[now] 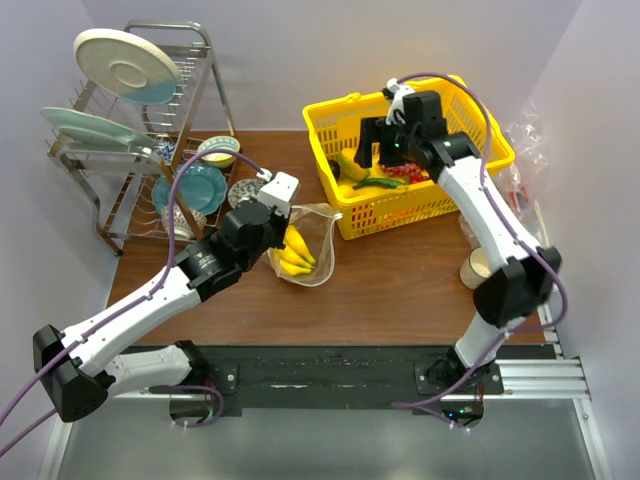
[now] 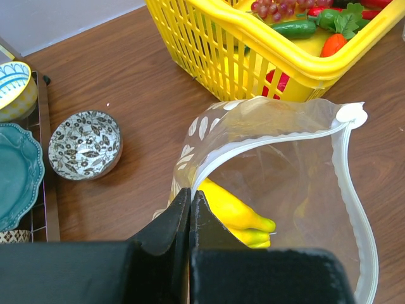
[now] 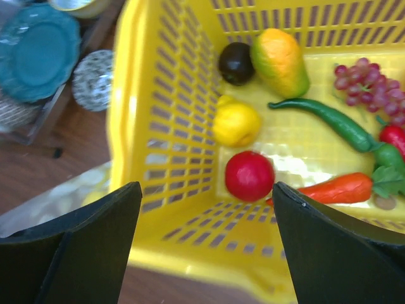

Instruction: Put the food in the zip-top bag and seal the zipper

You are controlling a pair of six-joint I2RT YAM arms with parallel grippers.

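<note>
A clear zip top bag [image 1: 322, 232] stands with its mouth spread wide on the table, yellow bananas [image 1: 294, 252] lying inside. In the left wrist view, my left gripper is shut on the bag's white zip edge [image 2: 228, 147] at its near left side. My right gripper hangs over the yellow basket [image 3: 149, 244], fingers parted, nothing between them. Below it in the basket lie a red round fruit [image 3: 250, 176], a yellow lemon [image 3: 236, 122], a mango [image 3: 278, 62], a dark avocado [image 3: 236, 64], a green cucumber [image 3: 329, 120], a carrot [image 3: 342, 189] and grapes [image 3: 367, 85].
A dish rack [image 1: 130, 190] with plates fills the left side, a patterned bowl [image 2: 85, 145] beside it. At the right stands a pale cup [image 1: 474, 268], with loose clear bags [image 1: 520, 165] behind. The table's front middle is bare.
</note>
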